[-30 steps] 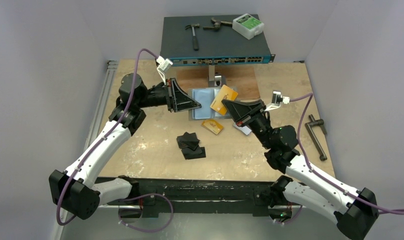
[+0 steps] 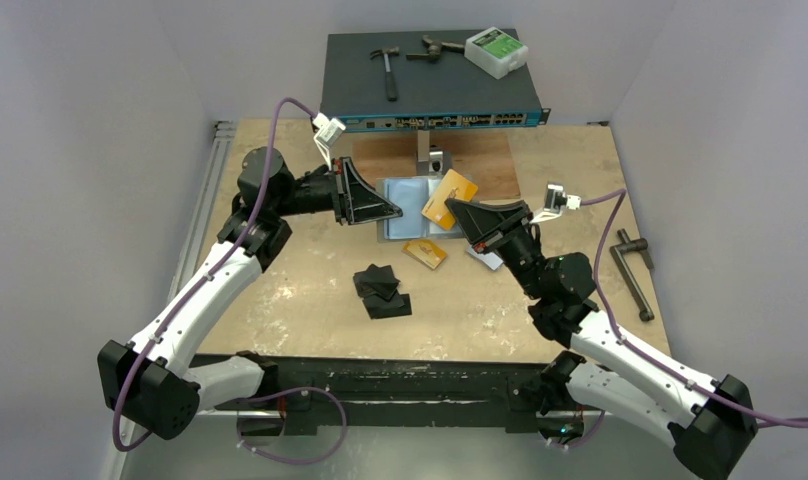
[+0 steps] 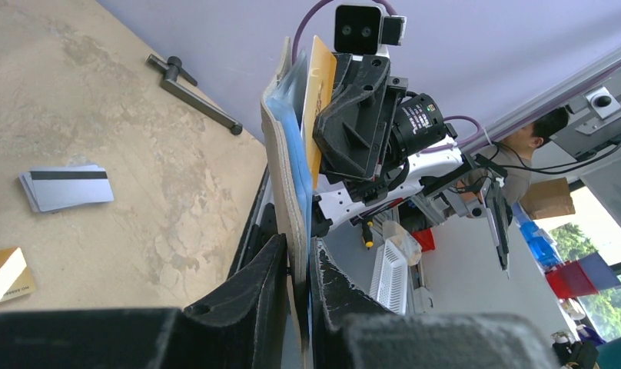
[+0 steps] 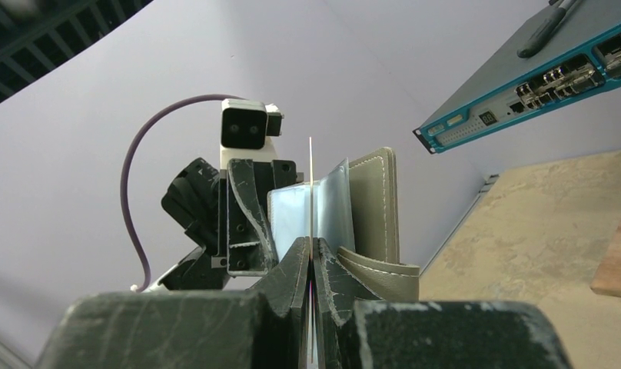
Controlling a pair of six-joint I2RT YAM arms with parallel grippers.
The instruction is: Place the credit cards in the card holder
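The open card holder, grey-beige with blue clear sleeves, is held in the air by my left gripper, which is shut on it. My right gripper is shut on a yellow card, seen edge-on in the right wrist view, upright against the holder's sleeves. Whether it is inside a sleeve is unclear. On the table lie another yellow card, white cards with a dark stripe, and a loose pile of black cards.
A rack device with hammers and a plastic box stands at the back, above a wooden board. A metal tool lies at the right edge. The table's front left is clear.
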